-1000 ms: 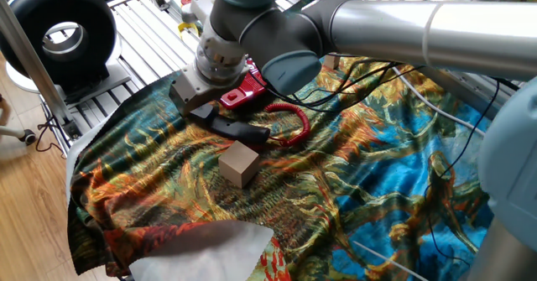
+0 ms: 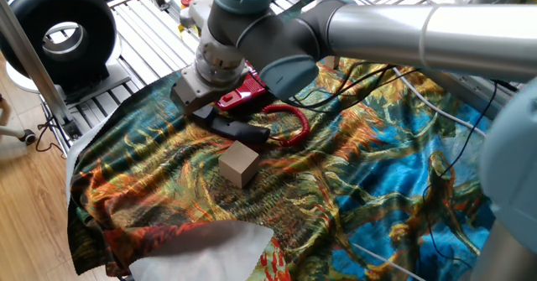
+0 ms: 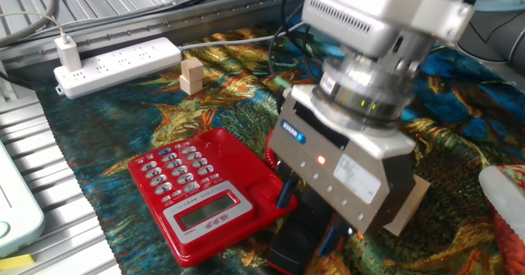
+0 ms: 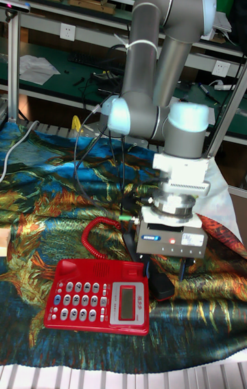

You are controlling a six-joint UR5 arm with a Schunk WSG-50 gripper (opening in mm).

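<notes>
A red desk phone [image 3: 201, 193] with silver keys and a small display lies on the patterned cloth. Its black handset [image 2: 239, 131] is off the base and rests beside it, joined by a coiled red cord [image 2: 295, 128]. My gripper [image 3: 310, 215] points down over the handset, near one end. Its blue-edged fingers [image 3: 286, 193] stand apart, one on either side of the handset [image 4: 160, 285], and the fingers look open. Whether either finger touches the handset cannot be made out. In exterior view 1 the wrist hides the fingertips and part of the phone.
A cardboard-coloured box [image 2: 239, 163] sits on the cloth near the handset. Small wooden blocks [image 3: 191, 76] stand by a white power strip [image 3: 123, 68]. Black cables [image 2: 357, 92] hang beneath the arm. Open cloth lies beyond the box.
The arm has shifted slightly, with the wrist a little lower over the handset. The phone, handset and box have stayed put.
</notes>
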